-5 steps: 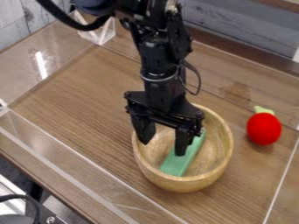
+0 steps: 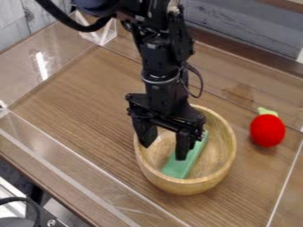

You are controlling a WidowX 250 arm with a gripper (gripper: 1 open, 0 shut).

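The black gripper (image 2: 166,135) hangs over a tan wooden bowl (image 2: 185,183) in the middle right of the camera view, its two fingers spread apart, one at the bowl's left side and one toward its right. A green elongated object (image 2: 179,165) lies inside the bowl, partly hidden behind the right finger. Whether anything is between the fingers is hard to see; none shows.
A red tomato-like object (image 2: 268,132) with a pale green item behind it lies right of the bowl. The wooden table (image 2: 71,106) is clear on the left. A wall runs along the back, and a black cable shows at the lower left.
The gripper has shifted very slightly over the bowl; the bowl and the objects look unmoved.
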